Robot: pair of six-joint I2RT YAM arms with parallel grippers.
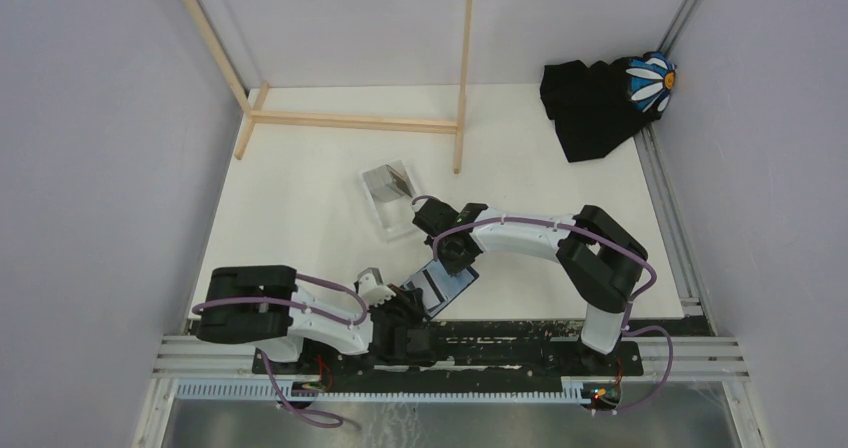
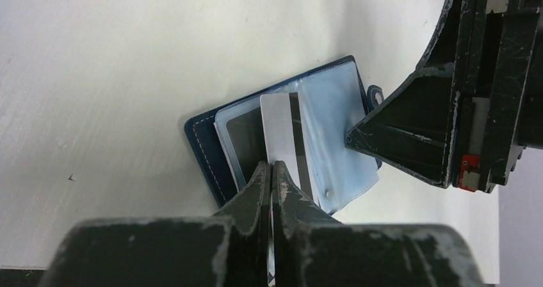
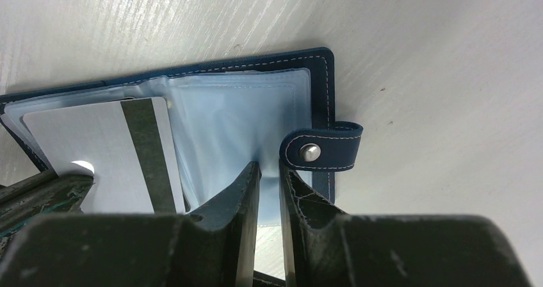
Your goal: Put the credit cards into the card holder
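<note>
The card holder (image 3: 243,120) lies open on the table, dark blue with clear sleeves and a snap strap (image 3: 320,149). A white card (image 3: 96,146) with a black stripe overlaps its left half; whether any of the card is inside a sleeve I cannot tell. My left gripper is shut on the card's near edge, its fingers (image 3: 80,188) reaching in at lower left. Over the right half, beside the strap, is my right gripper, its fingers parted by a narrow gap with nothing seen between them.
A white tray (image 1: 374,221) with several grey cards (image 1: 385,182) stands behind the holder. Further back is a wooden frame (image 1: 350,122); black cloth (image 1: 590,113) lies at the back right. The table is clear to the left and right of the tray.
</note>
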